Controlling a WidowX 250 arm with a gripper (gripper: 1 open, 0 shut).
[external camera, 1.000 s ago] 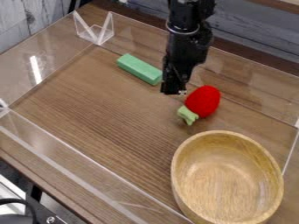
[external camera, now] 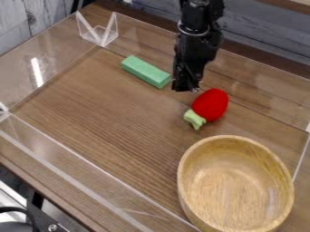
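Note:
The black robot gripper (external camera: 187, 83) hangs over the upper middle of the wooden table, shut, with nothing visible between its fingers. Left of it lies a green block (external camera: 145, 71). To its lower right sits a red object (external camera: 211, 104), with a small pale green piece (external camera: 194, 119) at its lower left end.
A large empty tan bowl (external camera: 234, 186) fills the lower right. A clear plastic item (external camera: 97, 29) stands at the upper left. The left and middle of the table (external camera: 97, 136) are otherwise bare. Cables lie beyond the lower left edge.
The arm and gripper have moved slightly upward in the view, away from the lower middle. The objects on the table look unchanged.

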